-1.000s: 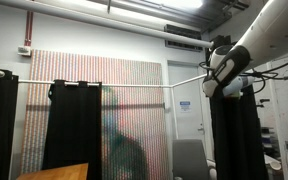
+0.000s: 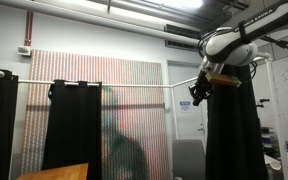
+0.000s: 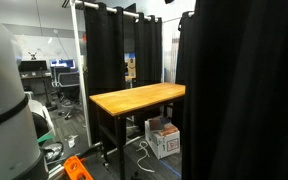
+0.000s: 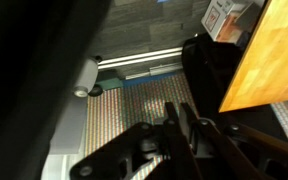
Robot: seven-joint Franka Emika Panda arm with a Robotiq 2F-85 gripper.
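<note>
High on the right in exterior view 1, my gripper (image 2: 206,88) hangs in front of a black curtain, at the end of the white arm (image 2: 236,44). In the wrist view the dark gripper reaches up from the lower edge, its fingertips close together. It looks shut, and I cannot make out anything held between the fingers. The wooden table (image 3: 139,98) has a bare top in exterior view 2. Part of that table (image 4: 267,60) also shows at the right of the wrist view, clear of the gripper.
Black curtains (image 2: 234,130) hang close by the arm. A cardboard box (image 3: 164,138) stands on the floor under the table. A grey chair (image 2: 190,157) is near the door. Open air surrounds the gripper.
The arm has swung and dropped slightly, a little towards the left. The gripper has turned from facing the camera more end-on to pointing down and left, and its dark fingers now show.
</note>
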